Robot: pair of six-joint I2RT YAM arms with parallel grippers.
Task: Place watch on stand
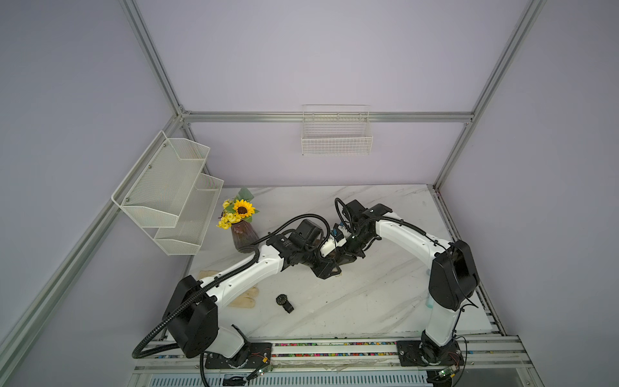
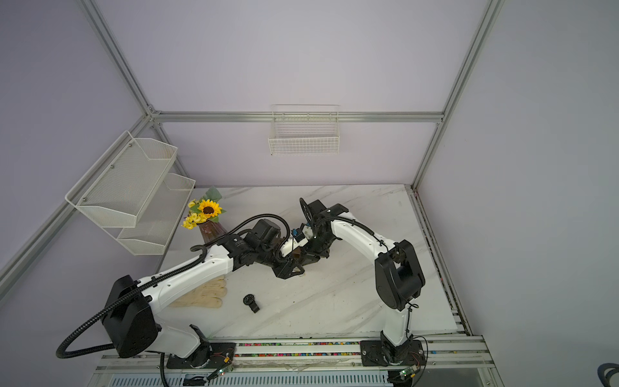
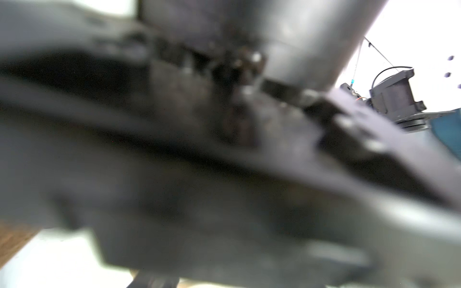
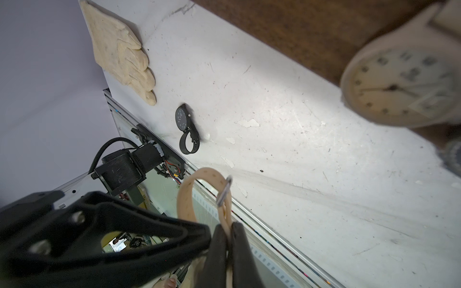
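Note:
In the right wrist view my right gripper is shut, with a looped beige watch strap (image 4: 185, 196) and its buckle rising from between the fingertips. A black finger frame (image 4: 144, 216) reaches in from the left beside the strap. My left gripper (image 2: 300, 269) crosses close in front of the right one, fingers parted. Its wrist view is blurred and mostly filled by dark parts. A wooden stand (image 4: 288, 36) lies under the right wrist camera, a pale watch (image 4: 398, 86) at its edge. Part of another, dark watch (image 4: 453, 156) shows at the frame's right.
A black watch (image 1: 284, 303) lies alone on the table's front left. Beige gloves (image 2: 203, 295) sit beneath the left forearm, with a vase of flowers (image 1: 243, 233) behind. Wire baskets hang on the walls. The front middle of the white table (image 1: 380, 296) is bare, and a pale teal thing lies at the right, partly behind the right arm.

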